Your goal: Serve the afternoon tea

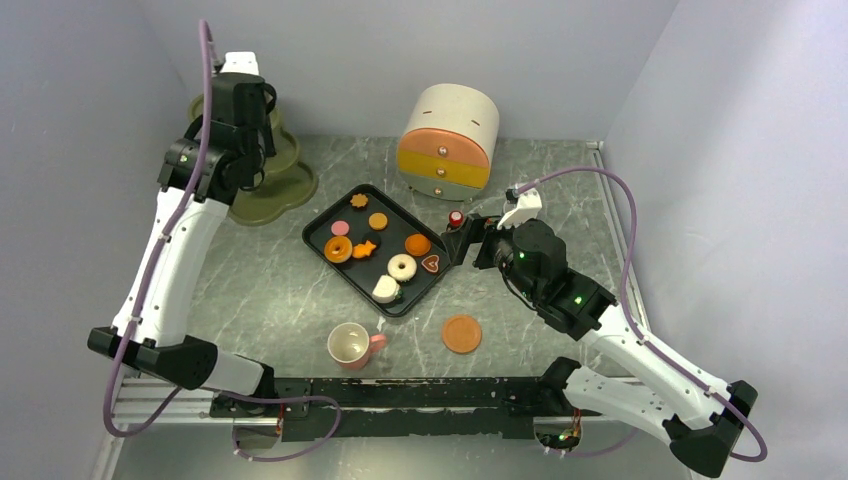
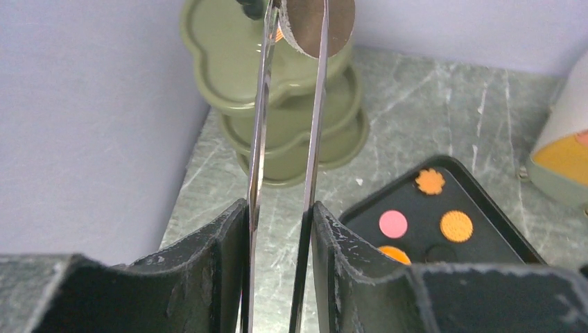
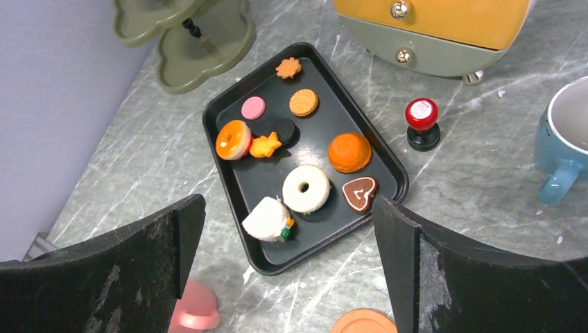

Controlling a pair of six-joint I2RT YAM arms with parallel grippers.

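My left gripper is over the top of the green three-tier stand (image 2: 229,62), with a brown round piece (image 2: 326,24) at its long metal fingertips; whether it grips that piece is unclear. My right gripper stands open above the black tray (image 3: 263,180), which holds donuts (image 3: 306,189), cookies (image 3: 303,103), a cake slice (image 3: 267,220) and other sweets. A pink mug (image 1: 349,344) is at the front, a blue cup (image 3: 568,139) at the right, an orange coaster (image 1: 461,333) near it.
The drawer box (image 1: 447,140) stands at the back, with a red stamp (image 3: 421,125) in front of it. Grey walls bound the left, back and right. The left front of the table is clear.
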